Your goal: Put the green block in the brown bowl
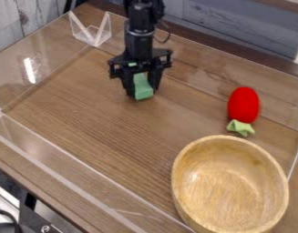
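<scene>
My gripper (141, 86) is down at the green block (142, 92) in the upper middle of the table. One dark finger stands on either side of the block, close against it. Whether they grip it firmly cannot be made out at this size. The block's near part shows between the fingers, its long side pointing roughly toward the camera; the gripper hides the far part. At the lower right lies the brown bowl (183, 187), a large, round, tan bowl that looks empty, well apart from the gripper.
A red object (243, 105) lies on the right side of the table, with a small light green piece (241, 128) just in front of it. A clear plastic piece (89, 29) is at the upper left. Bare wooden table (102, 136) lies between the block and the bowl.
</scene>
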